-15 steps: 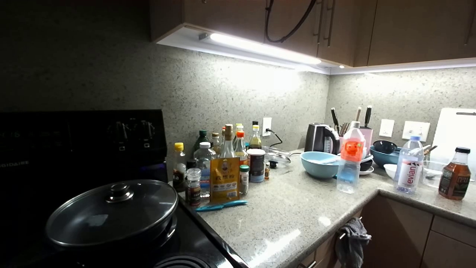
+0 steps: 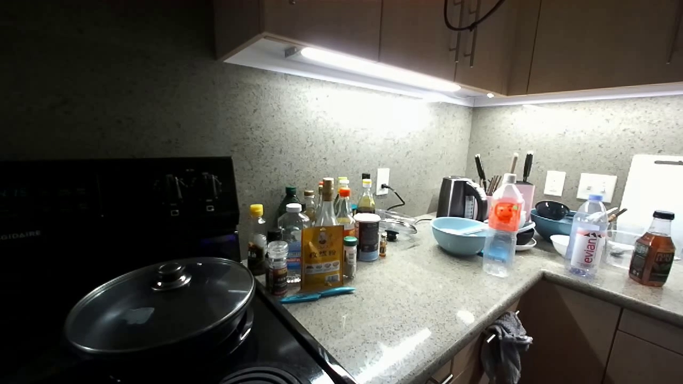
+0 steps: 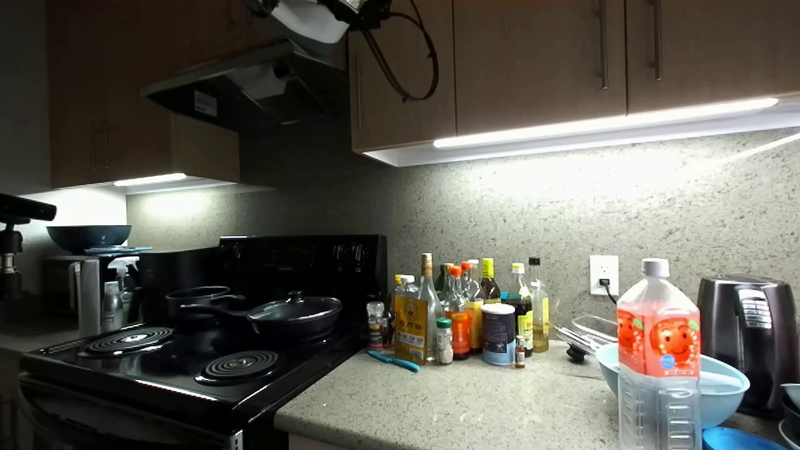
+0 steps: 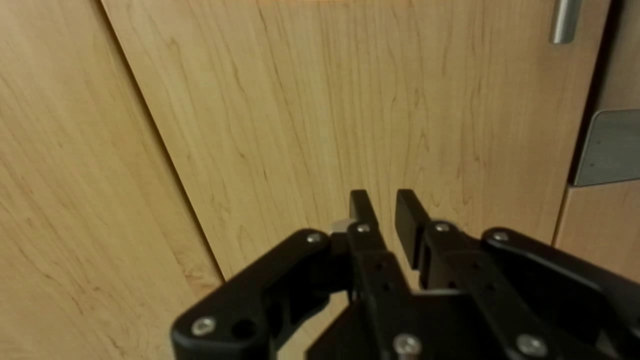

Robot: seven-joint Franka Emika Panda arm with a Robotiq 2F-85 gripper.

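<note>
In the wrist view my gripper faces a pale wooden cabinet door [image 4: 336, 102]. A narrow strip of wood shows between its two black fingers, which stand close together. I see no object in that gap, and whether the fingers are fully closed is unclear. A metal handle [image 4: 565, 21] is at the upper right of the door. Exterior view 2 catches only part of the arm [image 3: 311, 19] at the top, in front of the hood and upper cabinets; the gripper itself lies outside both exterior views.
A lidded pan [image 2: 160, 313] sits on the stove. Several bottles and jars crowd the counter's back left, with a blue peeler-like tool [image 2: 318, 295] before them. A tall clear bottle [image 3: 660, 352] and a blue bowl [image 2: 459, 237] stand farther right. Mid-counter is clear.
The arm's hanging cable has moved right and up in exterior view 1. The counter and stove items look unchanged.
</note>
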